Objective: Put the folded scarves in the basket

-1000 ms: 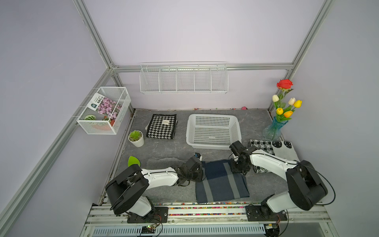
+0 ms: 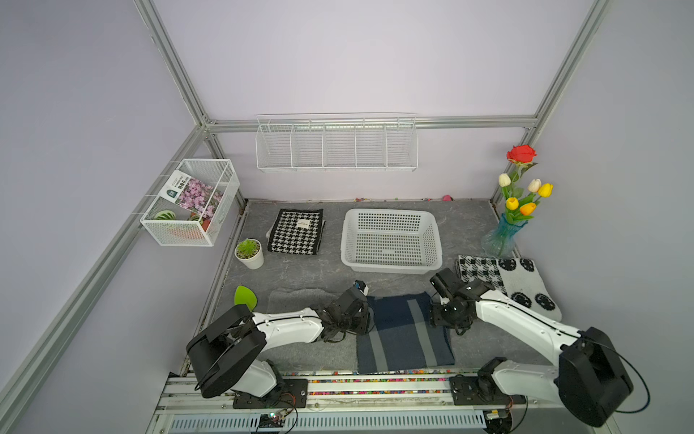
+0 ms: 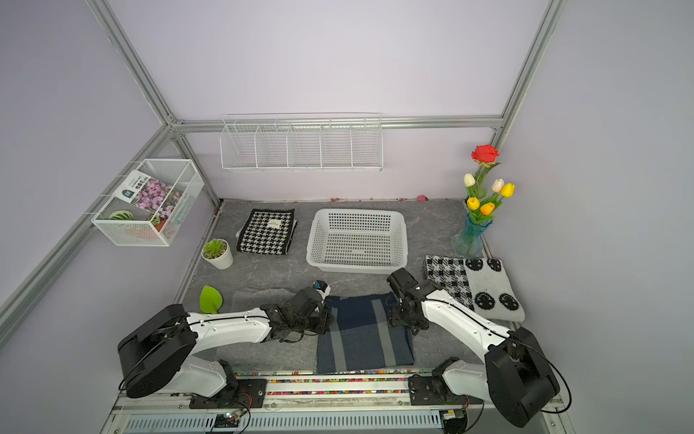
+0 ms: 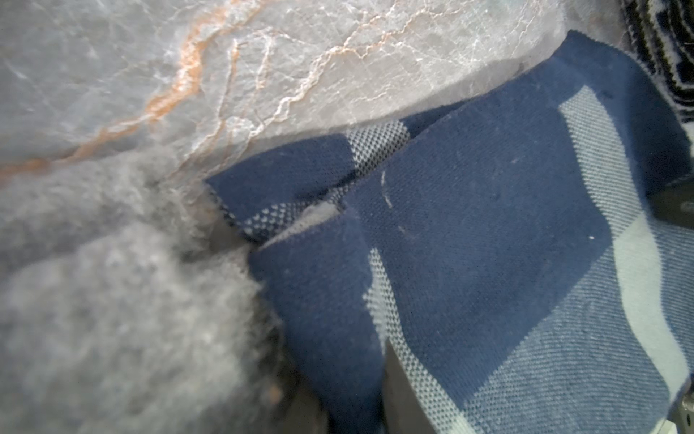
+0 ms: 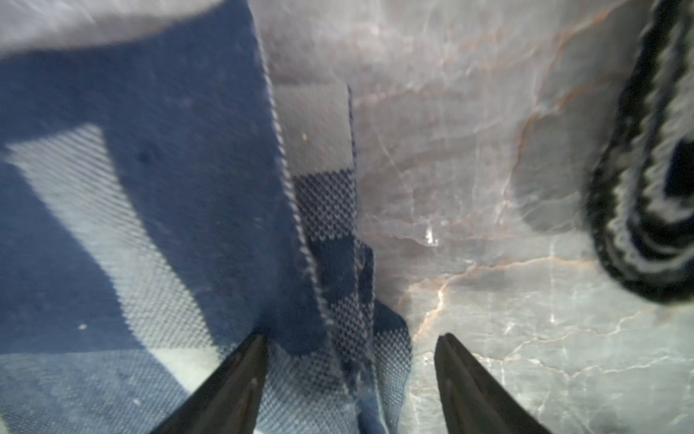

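A navy scarf with grey stripes (image 2: 401, 336) lies folded at the front of the table; its layers show in the left wrist view. My left gripper is shut on its left edge, cloth running between the fingers. At the scarf's right edge my right gripper stands open; one finger (image 5: 235, 383) is over the cloth and the other (image 5: 462, 383) over bare table, the folded edge between them but not clamped. Behind the scarf stands the white perforated basket (image 2: 347, 242), empty.
A grey cloth (image 2: 289, 298) lies left of the scarf, partly under my left arm. Folded houndstooth cloth (image 2: 296, 231) and a potted plant (image 2: 249, 253) stand back left. At right are a patterned folded cloth (image 2: 531, 285) and a flower vase (image 2: 501, 238).
My right gripper has moved a little right and toward the front along the scarf's right edge. The left gripper has stayed nearly in place, and the scarf has barely shifted.
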